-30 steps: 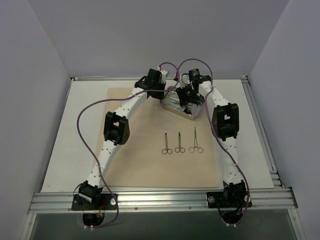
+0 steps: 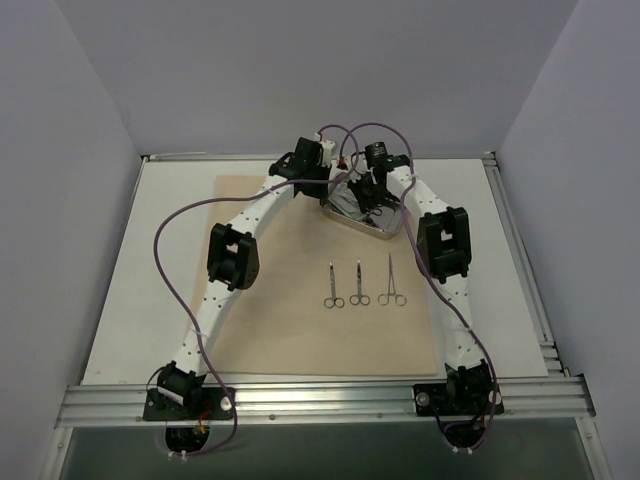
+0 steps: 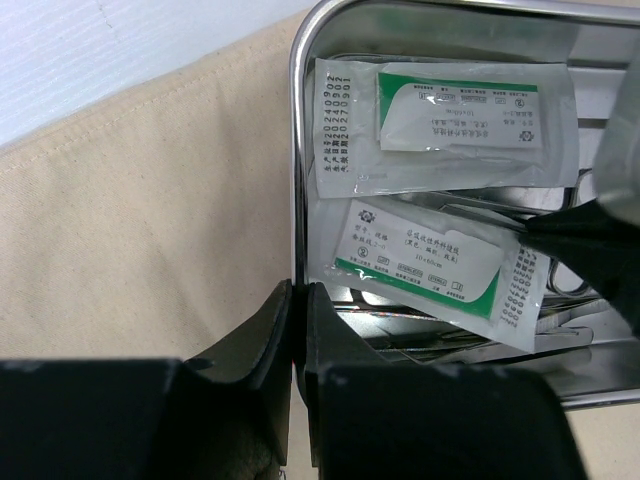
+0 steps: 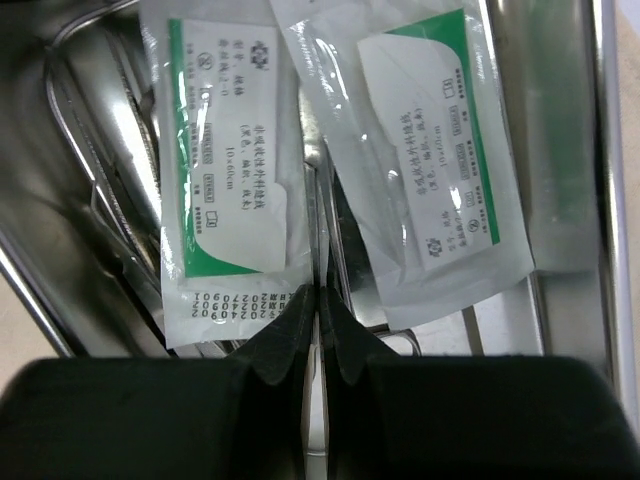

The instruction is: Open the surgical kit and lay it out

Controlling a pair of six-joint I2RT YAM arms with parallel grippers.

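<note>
A steel tray (image 2: 380,229) at the back centre holds two suture packets (image 3: 420,262) (image 4: 230,150) and metal instruments. My left gripper is shut on the tray's rim at its left end. My right gripper is down inside the tray between the packets, shut, its tips at a slender metal instrument (image 4: 314,210); whether anything is held between them is hard to tell. Three instruments lie in a row on the beige cloth: scissors (image 2: 333,295), another (image 2: 359,295) and a long clamp (image 2: 391,290).
The beige cloth (image 2: 290,340) has bare room to the left of and below the row of instruments. White table (image 2: 510,330) shows on both sides of it. Purple cables arch over both arms.
My right gripper has moved slightly leftward within the tray. The left arm and the laid-out instruments are unchanged.
</note>
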